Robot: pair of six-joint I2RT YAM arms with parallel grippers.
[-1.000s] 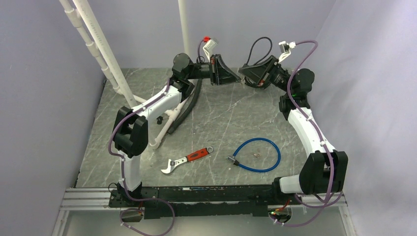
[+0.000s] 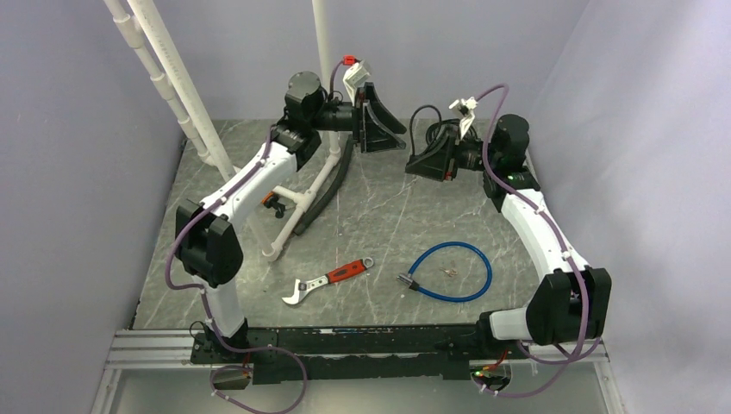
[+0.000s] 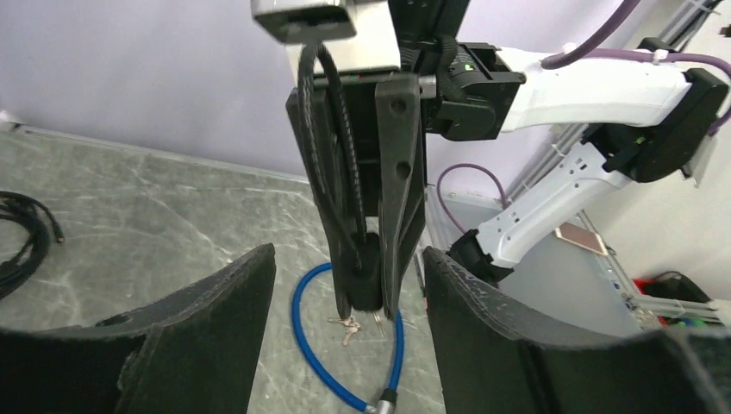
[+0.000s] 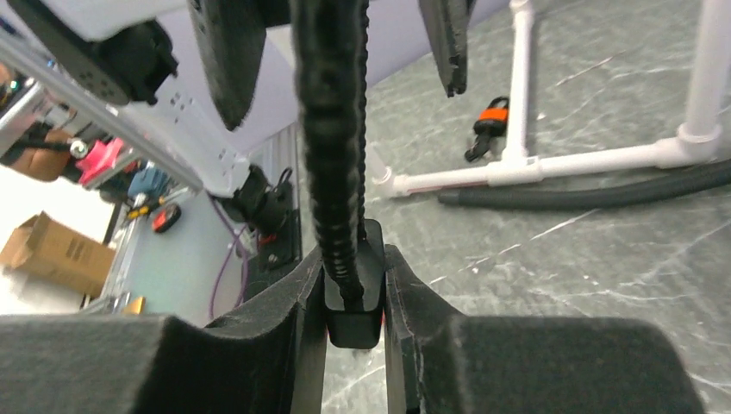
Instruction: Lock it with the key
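Observation:
A black lock body [image 4: 354, 297] with a dark cable [image 4: 332, 129] rising from it is clamped in my right gripper [image 2: 421, 166]. In the left wrist view, the lock body [image 3: 369, 276] shows upright between the right fingers, above the floor. My left gripper [image 2: 403, 138] faces it from the left, open and apart from it. Nothing shows between the left fingers; the right arm is seen beyond the gap. Small metal keys [image 2: 449, 272] lie on the floor inside the blue cable's loop, also visible in the left wrist view [image 3: 346, 328]. The lock's keyhole cannot be made out.
A blue cable [image 2: 488, 269] and a red-handled wrench [image 2: 346, 271] lie near the front. White pipes [image 2: 297, 211] and a dark tube [image 2: 332, 190] stand at the left. A black cable coil [image 3: 33, 237] rests at the back. Mid-floor is clear.
My left gripper has opened and moved back to the left. My right gripper, still with the lock, has come lower and nearer the front; earlier the two grippers met tip to tip.

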